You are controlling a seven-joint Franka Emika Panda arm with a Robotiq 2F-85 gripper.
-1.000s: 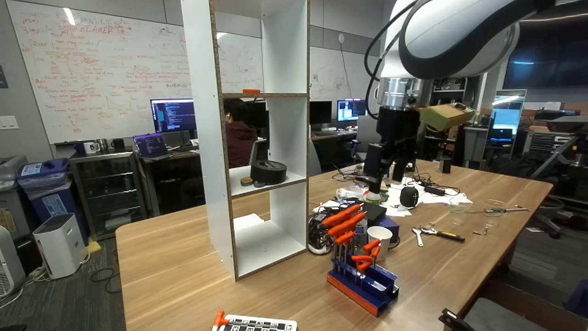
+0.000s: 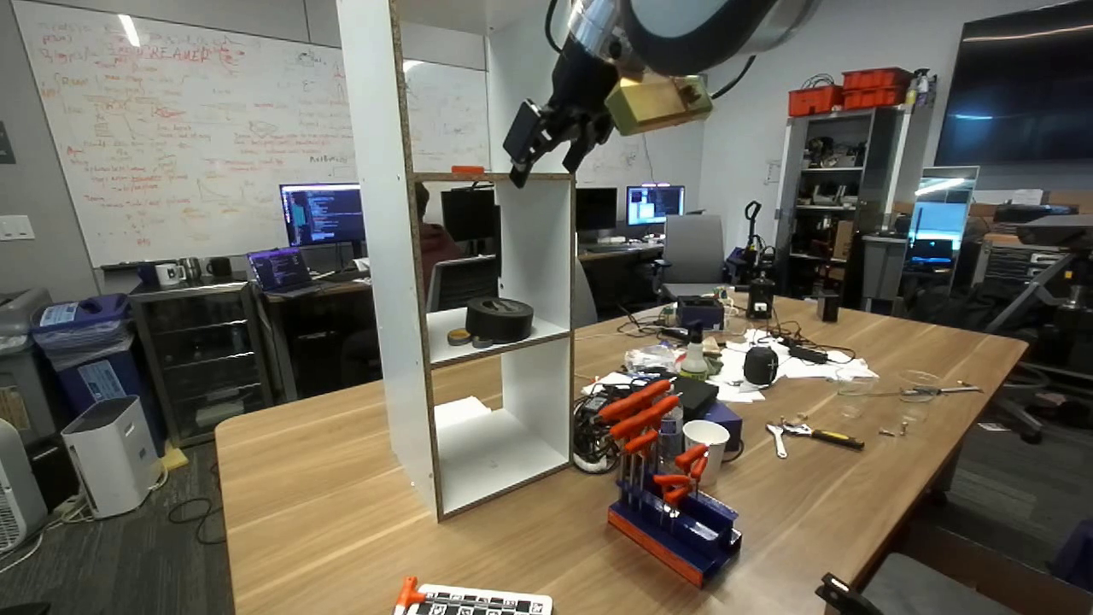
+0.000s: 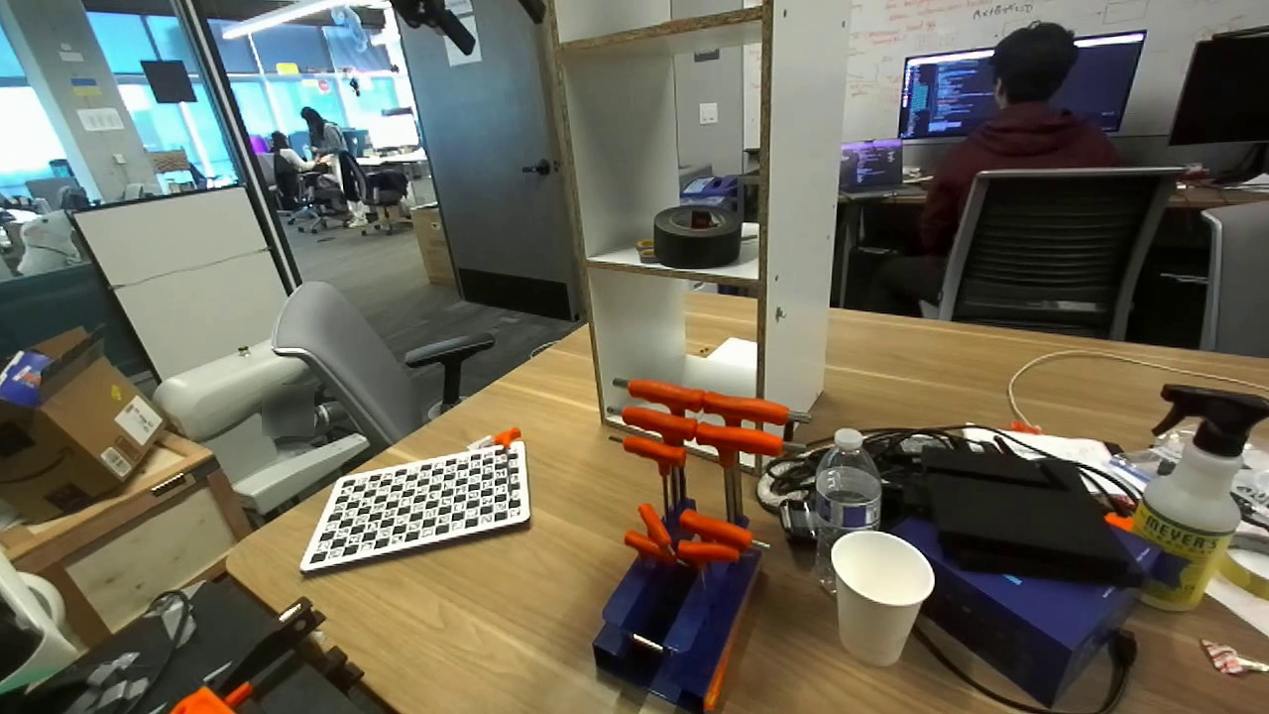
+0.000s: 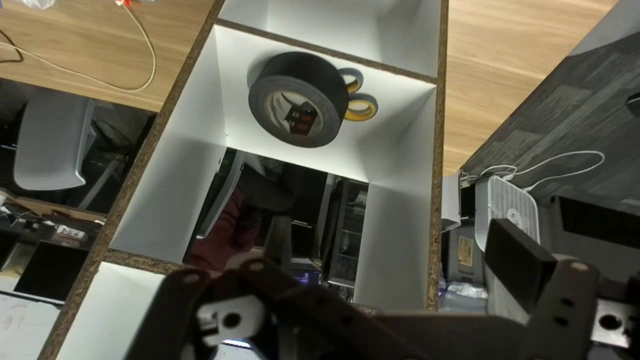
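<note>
My gripper (image 2: 546, 172) hangs open near the upper part of the white shelf unit (image 2: 381, 256), tilted toward it, with nothing between its fingers. In the wrist view the dark fingers (image 4: 519, 261) are spread wide along the bottom. A black tape roll (image 4: 298, 99) lies on the middle shelf, with two small yellow-and-grey rolls (image 4: 361, 108) beside it. The same black roll (image 3: 698, 237) shows in exterior view 2. On the shelf board above, an orange item (image 2: 467, 170) lies near the front edge. Only the dark gripper tips appear at the top of exterior view 2.
On the table in front stands a blue rack (image 3: 678, 619) of orange-handled hex keys. A white cup (image 3: 880, 595), a water bottle (image 3: 847, 506) and a spray bottle (image 3: 1193, 500) stand to its right. A checkered board (image 3: 416, 506) lies left, with an orange-handled tool at its far corner.
The arm has moved left and up in exterior view 1, from above the table to the upper shelf. Its gripper has swung from pointing down to slanting toward the shelf unit.
</note>
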